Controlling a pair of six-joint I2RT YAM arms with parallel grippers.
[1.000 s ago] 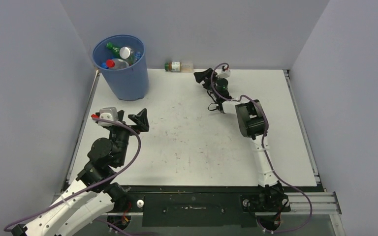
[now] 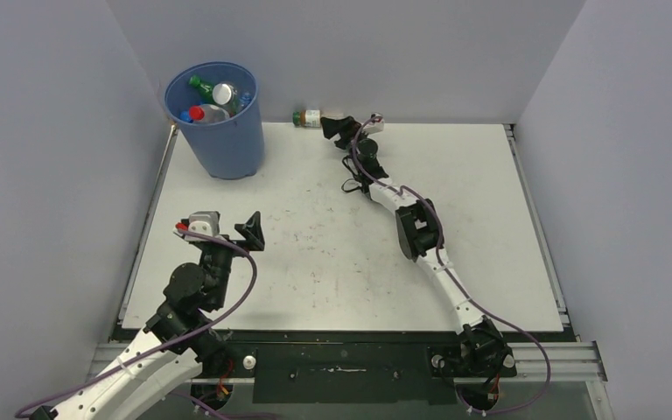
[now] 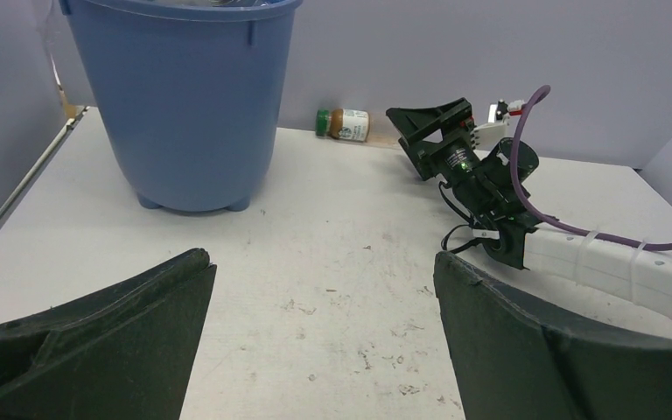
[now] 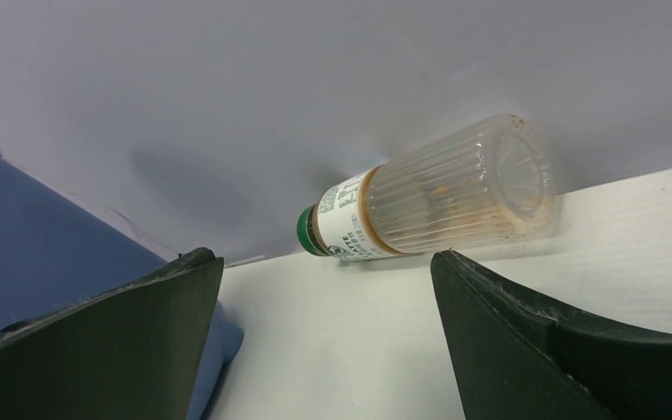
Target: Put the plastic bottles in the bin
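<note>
A clear plastic bottle (image 4: 451,188) with a green cap and white label lies on its side against the back wall, cap to the left (image 2: 311,117). My right gripper (image 2: 341,127) hangs by its clear end; in the right wrist view its open fingers (image 4: 542,350) frame the bottle from just short of it. My left gripper (image 2: 220,226) stands open over the front left of the table, empty between its fingers. The blue bin (image 2: 227,149) at the back left holds several bottles (image 2: 210,114).
The white table (image 2: 315,245) is clear in the middle and on the right. Grey walls (image 2: 630,201) enclose the back and sides; the bin stands left of the lying bottle.
My right gripper has moved left and toward the back, up to the bottle. My left arm has shifted slightly toward the front and right.
</note>
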